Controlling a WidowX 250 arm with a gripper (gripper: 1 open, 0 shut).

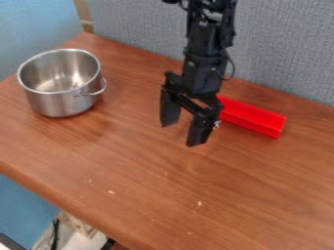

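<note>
The black arm hangs from the top of the view over the wooden table (156, 195), its gripper (186, 119) low and open, with nothing visible between the fingers. A red box (256, 119) lies just behind and to the right of the gripper, its left end hidden by the gripper. A steel pot (59, 93) stands at the left of the table, well apart from the gripper.
A grey padded wall (284, 54) closes off the back. The front and right of the table are clear. Past the table's left edge are a blue surface and some cables at the lower left.
</note>
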